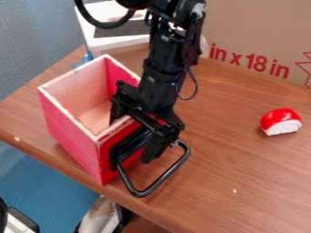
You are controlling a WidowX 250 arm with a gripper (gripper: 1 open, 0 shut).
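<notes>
A black robot arm (168, 68) comes down from the top centre to a pink-red open box (73, 123) with a pale inside. My gripper (127, 127) is low at the box's right side, partly over its interior and rim. The fingertips are hidden or merge into the dark body, so whether the gripper is open or shut and anything between them cannot be made out. A black metal loop sticks out toward the front right. A red and white round object (281, 122) lies apart on the right of the wooden table.
The table (231, 177) is clear at the front right. A cardboard sheet (261, 32) with red lettering stands at the back, beside a white object behind the arm. The table's left edge drops to a blue floor (43, 182).
</notes>
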